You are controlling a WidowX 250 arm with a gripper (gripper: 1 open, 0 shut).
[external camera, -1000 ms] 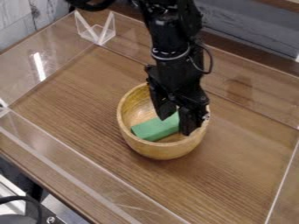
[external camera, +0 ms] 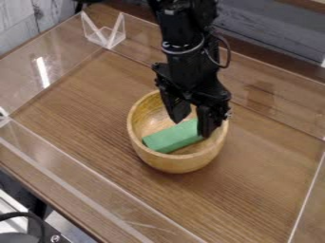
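Observation:
A round tan bowl sits on the wooden table, holding a green block lying at a slant across its inside. My black gripper hangs down from the top of the view over the bowl's back part, its lower parts near the block's upper right end. Whether its fingers are open or shut, and whether they touch the block, I cannot make out.
A clear plastic object stands at the back left. The wooden table is clear left and right of the bowl. A dark cable loops at the bottom left corner.
The gripper has risen slightly and shifted a little left. More of the green block shows as a flat bar, with little other movement in the bowl.

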